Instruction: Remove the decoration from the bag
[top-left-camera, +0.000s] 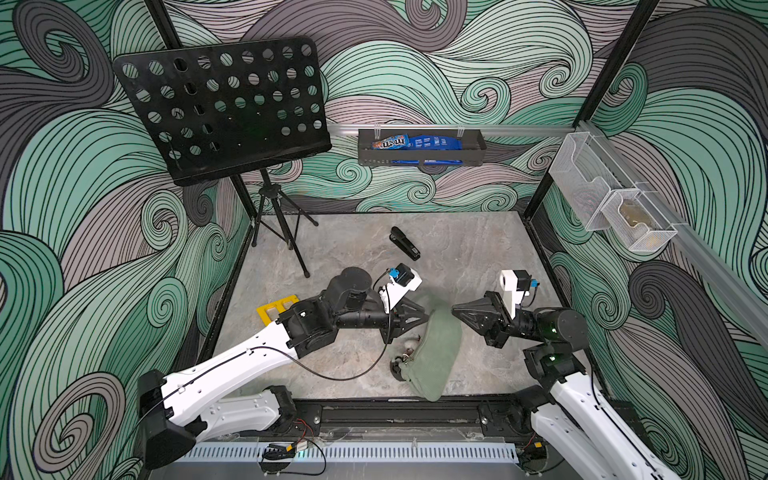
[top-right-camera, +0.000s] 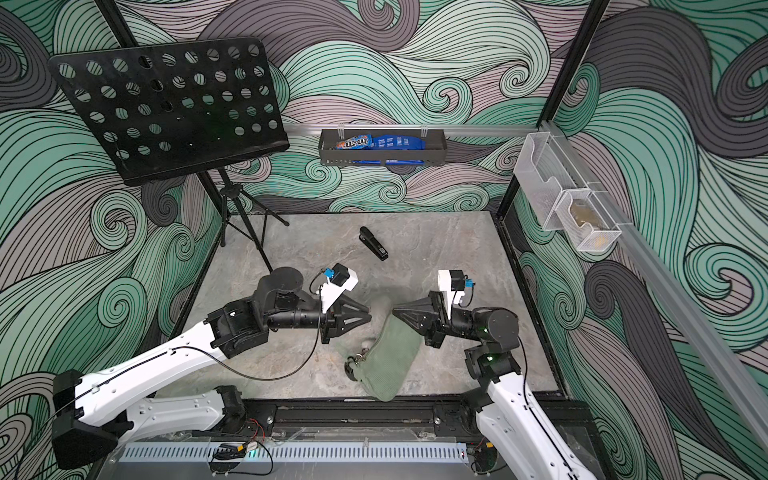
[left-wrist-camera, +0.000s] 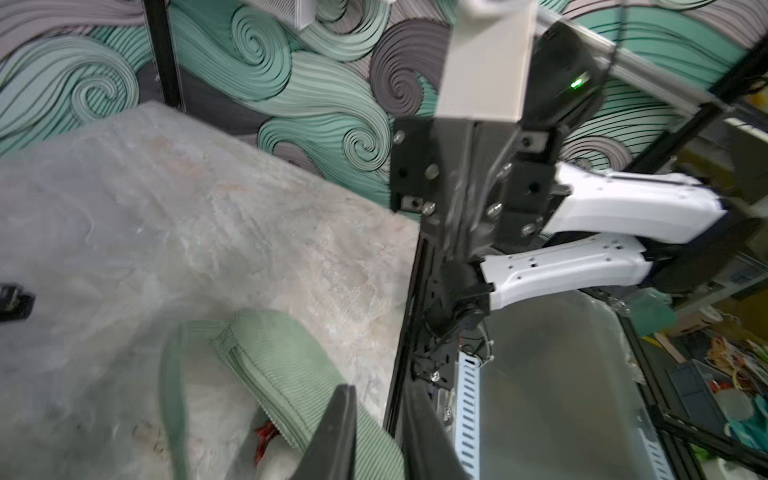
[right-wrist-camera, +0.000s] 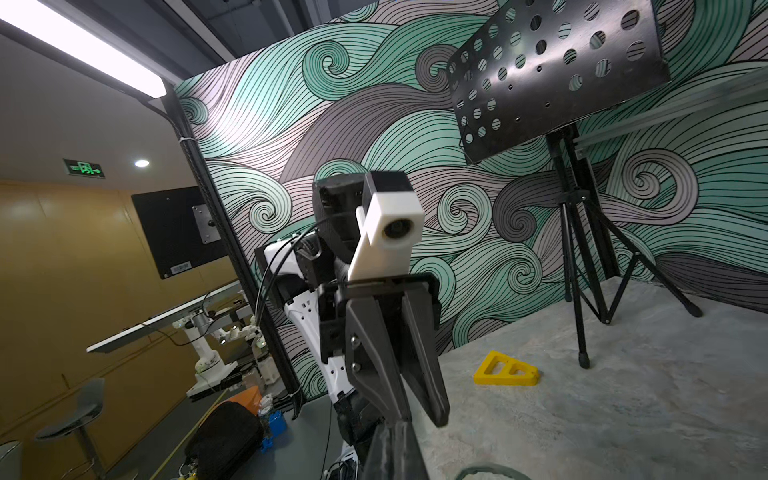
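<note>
A soft green cloth bag (top-left-camera: 434, 360) stands or hangs between my two grippers, its broad side facing left of the right arm. The decoration (top-left-camera: 409, 347), a small greyish figure, is mostly hidden behind the bag's left edge; some grey and red of it (left-wrist-camera: 277, 460) shows low in the left wrist view. My left gripper (top-left-camera: 424, 317) is part open just left of the bag's upper end, with nothing visible between its fingers. From the right, my right gripper (top-left-camera: 454, 309) is shut with its tips at the bag's upper edge; no cloth shows clearly between them.
A black stapler-like object (top-left-camera: 405, 243) lies behind the grippers. The yellow triangular piece (right-wrist-camera: 505, 369) sits by the left arm, near the music stand (top-left-camera: 276, 208). Bare table lies at the back right.
</note>
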